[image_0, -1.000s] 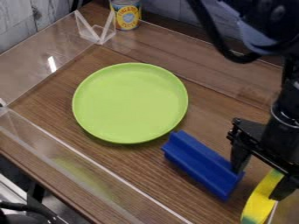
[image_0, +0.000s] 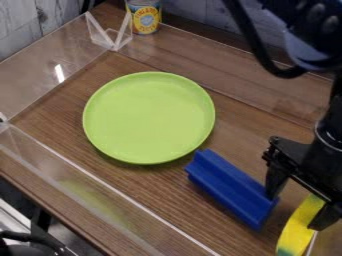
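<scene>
My black gripper (image_0: 305, 168) is at the right, low over a yellow object (image_0: 301, 233) that lies under its fingers near the front right corner; whether the fingers touch it is hard to tell. The fingers look open, though partly hidden. A blue block (image_0: 230, 189) lies on the wooden table (image_0: 174, 220) just left of the gripper. A green plate (image_0: 147, 116) rests left of centre.
A can (image_0: 143, 18) stands at the back left beside a clear plastic item (image_0: 111, 32). Clear plastic borders the table's left side and front. The wood behind the plate and gripper is clear.
</scene>
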